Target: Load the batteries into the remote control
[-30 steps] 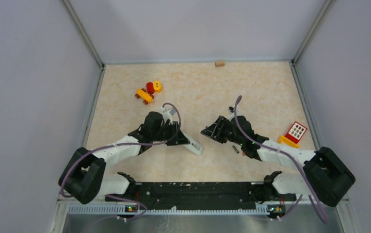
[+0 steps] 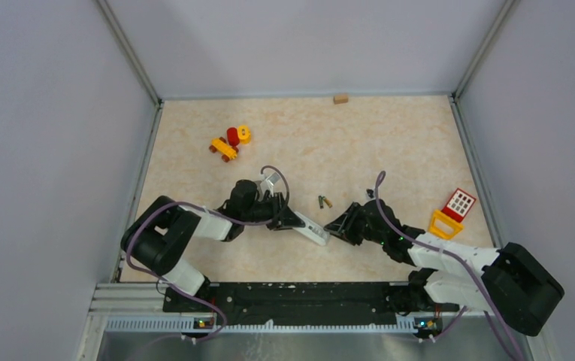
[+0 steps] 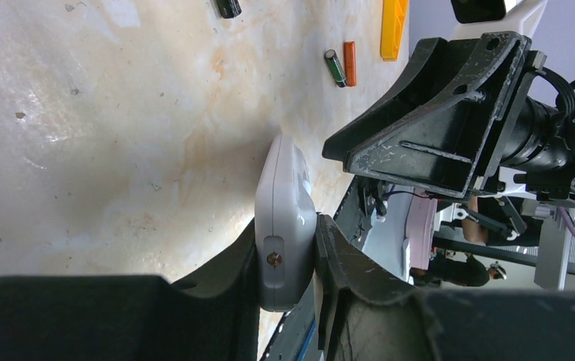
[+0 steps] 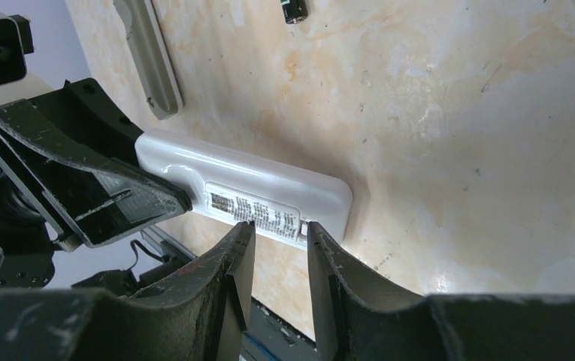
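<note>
The white remote [image 4: 246, 169] lies low over the table, battery compartment showing a label and a small opening at its right end. My left gripper is shut on the remote's far end. My right gripper hovers at the compartment end, fingertips a little apart, with nothing visible between them. Batteries lie on the table: a dark one, and a green one [image 3: 335, 69] beside an orange one [image 3: 350, 64] in the left wrist view. A grey cover [image 4: 149, 56] lies behind the remote.
Toy pieces [image 2: 224, 148] sit at the back left, a red-and-white block [image 2: 460, 204] and yellow piece [image 2: 436, 226] at the right, a small wooden block [image 2: 340, 98] at the back. The centre back is clear.
Both grippers moved over the last second: the left shifted rightward with the remote, the right came down toward the front, to the remote's end.
</note>
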